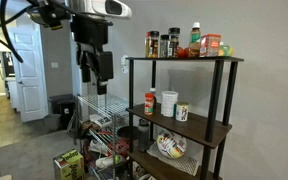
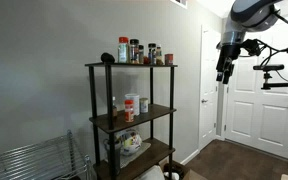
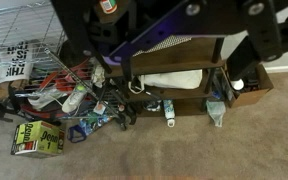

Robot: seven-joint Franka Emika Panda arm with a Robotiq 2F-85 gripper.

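High in front of the shelf, my gripper (image 1: 94, 80) points downward from the arm. It looks open, its dark fingertips apart, and no object shows between them. In exterior view 2, the gripper (image 2: 223, 77) hangs to the right of the shelf, well clear of it. A dark wooden shelf unit (image 1: 184, 128) stands against the wall. Its top board (image 2: 134, 66) carries several spice jars and bottles. On the middle board stand a red-capped bottle (image 1: 149, 103), a white tub (image 1: 169, 103) and a jar (image 1: 181, 111). Dark gripper parts blur the upper wrist view.
A wire rack (image 1: 104, 105) with assorted goods stands beside the shelf. On the floor lie a yellow-green box (image 3: 39, 139) and, farther right, a brown box (image 3: 246, 88). Open carpet (image 3: 164, 155) lies in front. A white door (image 2: 259, 95) is at the right.
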